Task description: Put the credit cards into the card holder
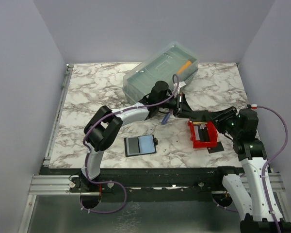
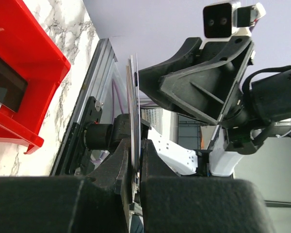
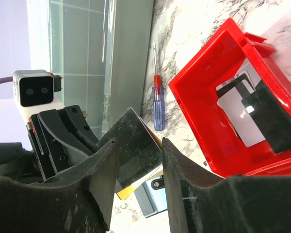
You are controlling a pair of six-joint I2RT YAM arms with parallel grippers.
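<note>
My left gripper is shut on a thin stack of cards (image 2: 133,114), seen edge-on in the left wrist view. In the right wrist view the stack (image 3: 136,151) shows a black face with a yellow edge below. My right gripper is part open, its fingertips to either side of the stack's free end; whether they touch it I cannot tell. The card holder (image 1: 140,145), with a grey and a pale blue panel, lies open on the table left of the grippers. Loose cards (image 3: 240,116) lie inside a red bin (image 1: 190,131).
A clear plastic box (image 1: 157,70) occupies the back of the table. The screwdriver (image 3: 158,109) rests beside it. One dark card (image 1: 216,147) lies right of the bin's front corner. Bare marble stretches across the left side.
</note>
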